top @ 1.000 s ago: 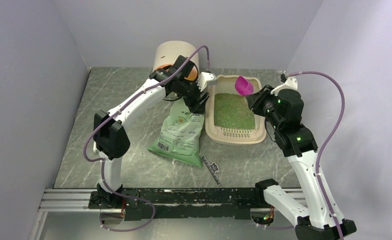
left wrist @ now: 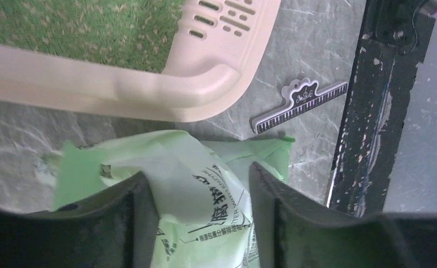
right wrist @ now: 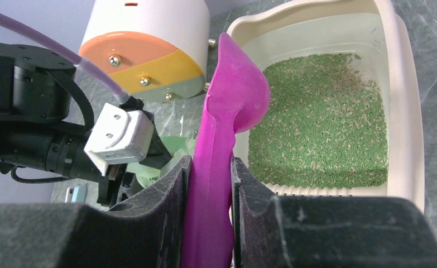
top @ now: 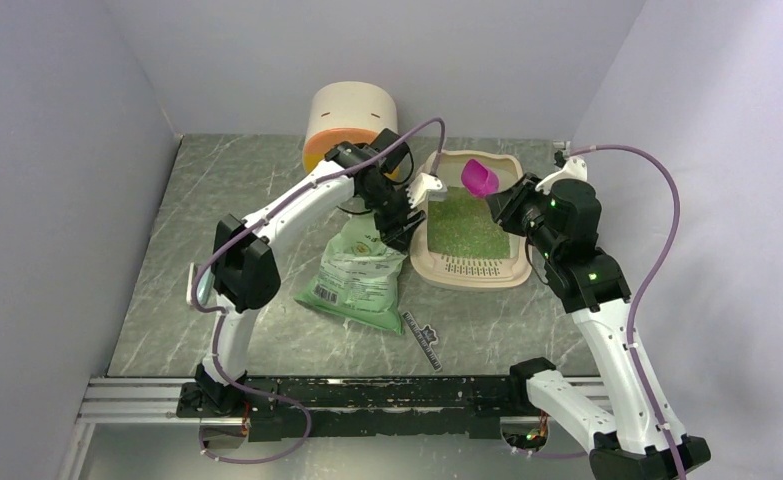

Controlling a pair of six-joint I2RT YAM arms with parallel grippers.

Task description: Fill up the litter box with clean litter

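Observation:
The beige litter box [top: 471, 271] holds a layer of green litter [right wrist: 316, 123]. My right gripper [top: 502, 208] is shut on the handle of a magenta scoop [top: 479, 177], held over the box. The green litter bag [top: 352, 285] lies left of the box, its top crumpled in the left wrist view. My left gripper is at the bag's top, fingers apart around the crumpled plastic; whether they grip it is unclear.
A cream chest of small drawers with orange, yellow and green fronts stands behind the bag. A bag clip [top: 420, 337] lies near the front edge. The table [top: 167, 330] is clear at the left except for a small white-and-teal object.
My left gripper has moved right and toward the front, along the bag's top. My right gripper and scoop have shifted very slightly left.

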